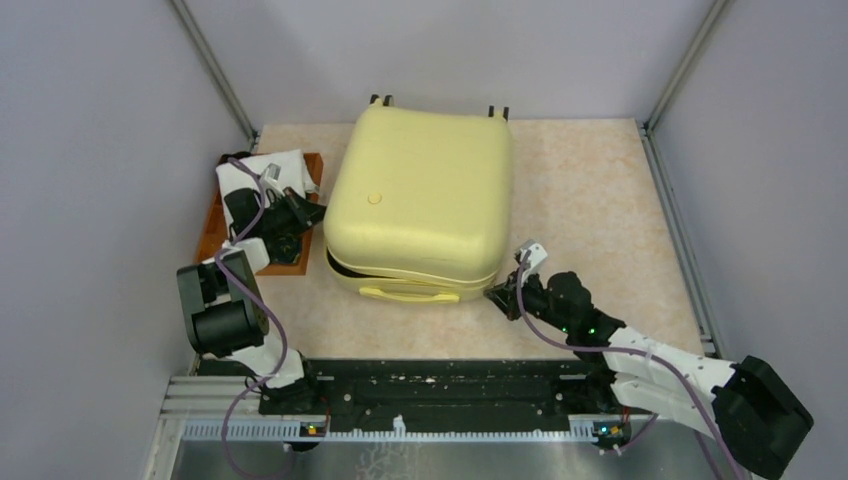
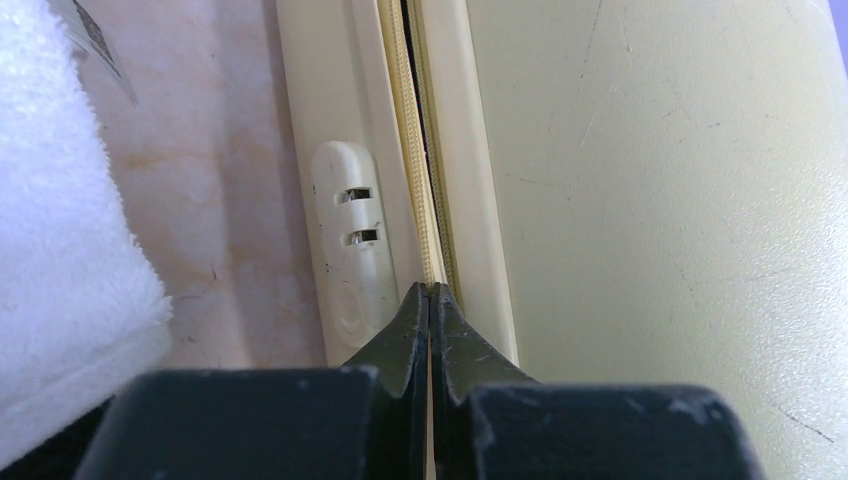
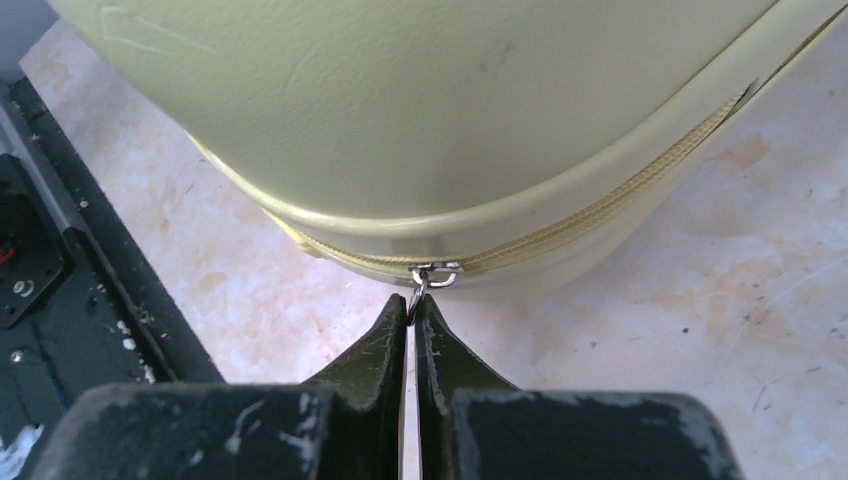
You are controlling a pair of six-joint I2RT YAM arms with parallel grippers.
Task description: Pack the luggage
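Observation:
The pale yellow suitcase [image 1: 425,190] lies flat in mid-table, its lid down; its zipper [image 3: 630,190] runs round the side. A dark gap shows at the front left corner in the top view. At the suitcase's front right corner, my right gripper is shut on the metal zipper pull [image 3: 419,291], whose end disappears between the fingertips. My left gripper is shut at the suitcase's left side. Its tips meet the loose zipper tape [image 2: 412,120]; whether any tape is pinched between them I cannot tell. Beside the tape, the seam is open.
A wooden tray [image 1: 212,229] with a white towel [image 1: 292,166] and dark items stands left of the suitcase, under my left arm. On the suitcase's left side sits a lock plate [image 2: 352,240]. The table [image 1: 590,190] is bare on the right.

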